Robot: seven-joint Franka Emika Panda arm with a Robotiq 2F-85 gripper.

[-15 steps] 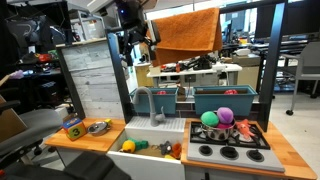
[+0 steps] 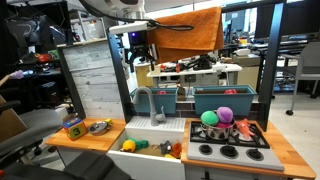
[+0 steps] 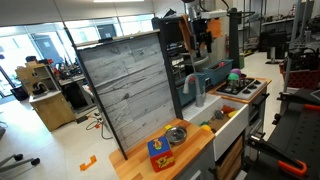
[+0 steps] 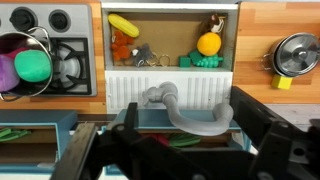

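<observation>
My gripper hangs high above the counter, its two dark fingers spread wide and nothing held between them. In exterior view 1 the gripper (image 2: 141,55) appears above the grey faucet (image 2: 152,106). Seen from above, the faucet (image 4: 180,112) shows through the gap, well below the fingers. Inside the white sink (image 2: 142,164) lie several toys, among them a yellow banana-like one (image 4: 123,25), an orange ball (image 4: 208,43) and a green toy (image 4: 204,61).
A pot (image 4: 14,42) with purple and green balls stands on the stove (image 2: 239,159). A lidded metal pan (image 4: 298,54) and a yellow-red box (image 3: 160,153) sit on the opposite counter. Blue-green bins (image 2: 224,99) line the back; an orange cloth (image 2: 190,32) hangs behind.
The arm has changed its pose overhead, and the gripper sits slightly lower in exterior view 1. The sink, toys, pot and bins look unmoved.
</observation>
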